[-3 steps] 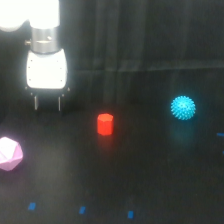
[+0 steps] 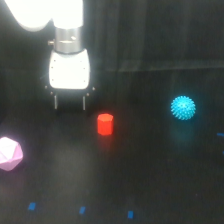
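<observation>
My white gripper (image 2: 70, 101) is at the upper left of the camera view, its two thin fingers spread apart with nothing between them. Down and to the right of them, a small red block (image 2: 105, 125) with a faceted outline rests on the dark table. A cyan ball (image 2: 183, 108) with a bumpy surface lies well over to the right. At the left edge is a pink many-sided solid (image 2: 9, 154), partly cut off by the frame. None of these objects touches the gripper.
Short blue marks show on the dark table, including a left front mark (image 2: 32, 206), a middle front mark (image 2: 82, 210) and a right front mark (image 2: 130, 214). Open table lies between the red block and the cyan ball, and in front of them.
The gripper has shifted to the right, closer to the red block, with its fingers still apart. The red block, cyan ball and pink solid have stayed in place.
</observation>
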